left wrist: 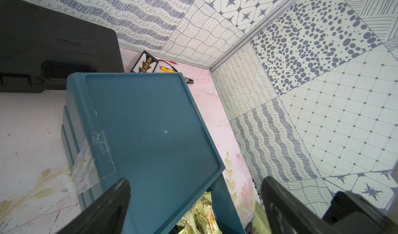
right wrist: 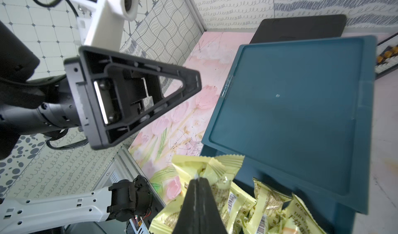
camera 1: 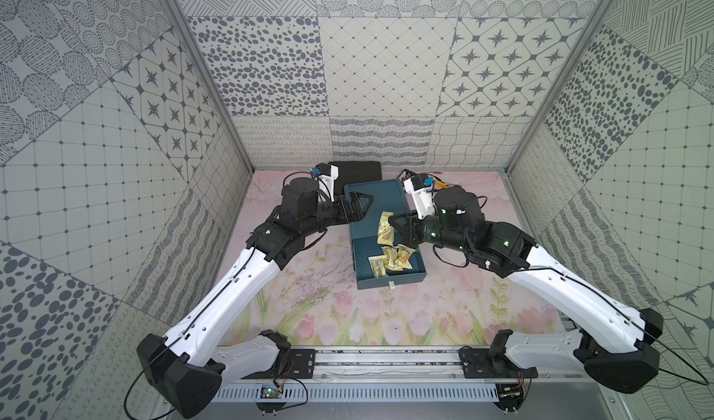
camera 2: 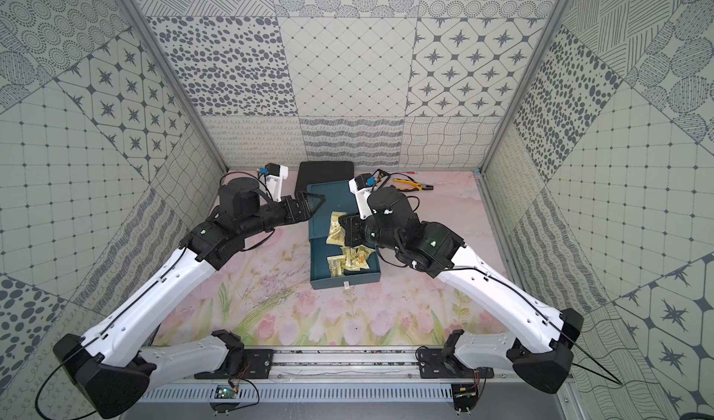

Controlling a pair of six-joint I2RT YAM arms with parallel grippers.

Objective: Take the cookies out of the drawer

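Note:
My right gripper is shut on a yellow cookie packet [right wrist: 176,213], its fingers meeting in front of the crumpled wrapper. In the top left view that packet [camera 1: 385,228] is raised over the blue-green drawer unit, near the unit's top panel [camera 1: 374,194]. Several other cookie packets [camera 1: 378,265] lie inside the pulled-out drawer [camera 1: 361,283], toward its front. My left gripper stands open above the unit, its two fingers wide apart. Nothing is between its fingertips; packets show in the drawer below and beyond them.
Behind the unit stands a black case [left wrist: 53,47]. Yellow-handled pliers [camera 2: 410,185] and a small black charging board [left wrist: 145,62] lie at the back right. Floral table surface [camera 1: 461,301] is clear to either side and in front. Both arms reach in close to each other.

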